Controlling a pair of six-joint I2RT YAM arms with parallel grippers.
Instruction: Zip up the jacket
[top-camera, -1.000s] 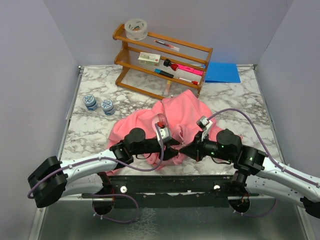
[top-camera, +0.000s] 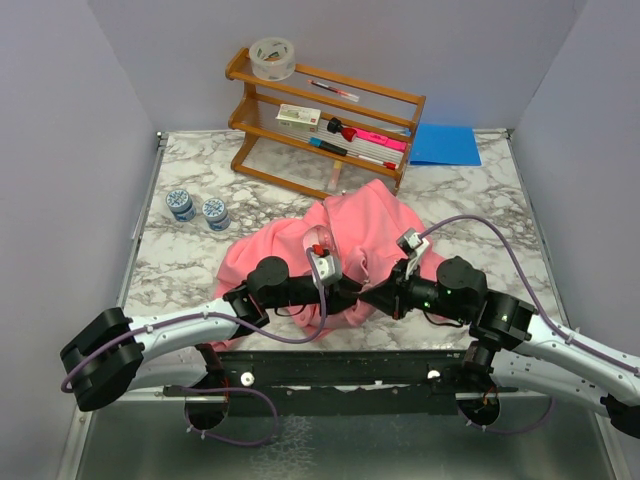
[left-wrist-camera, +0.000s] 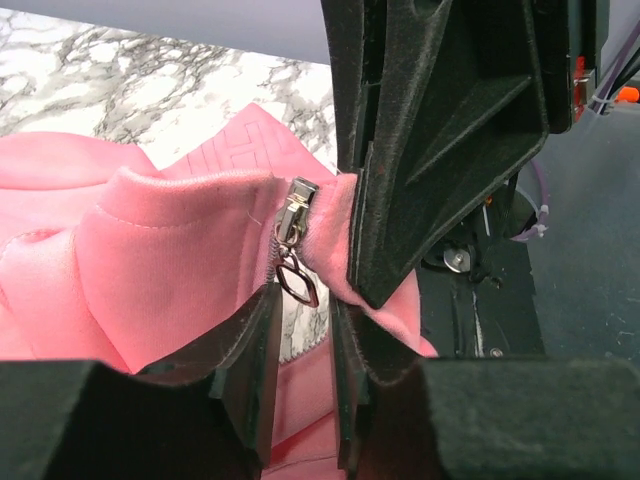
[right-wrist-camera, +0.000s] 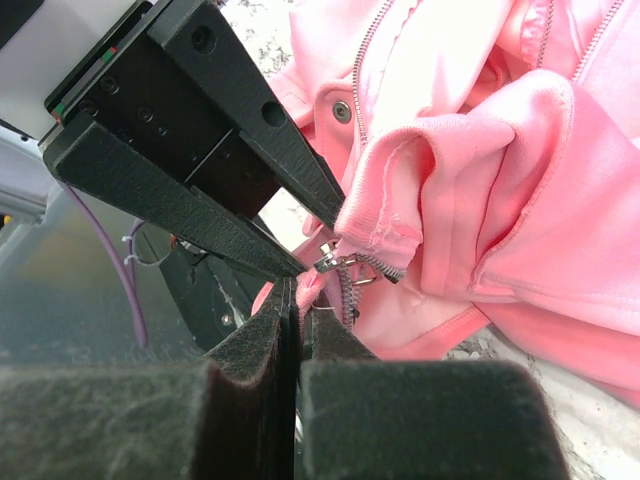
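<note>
A pink jacket (top-camera: 370, 215) is bunched on the marble table under both grippers. Its metal zipper slider (left-wrist-camera: 298, 215), with a loop pull, sits close above my left gripper, whose fingertips stand part open at the pull. My right gripper is shut on a pink fold of fabric just beside the slider and the zipper teeth. In the top view the two grippers meet at the jacket's front.
A wooden rack (top-camera: 250, 115) with stationery stands at the back, a blue sheet (top-camera: 445, 145) to its right. Two jars (top-camera: 215, 213) sit at the left. The table's front edge lies under both arms.
My left gripper has shifted very slightly toward the right gripper in the top view. The right arm looks almost still.
</note>
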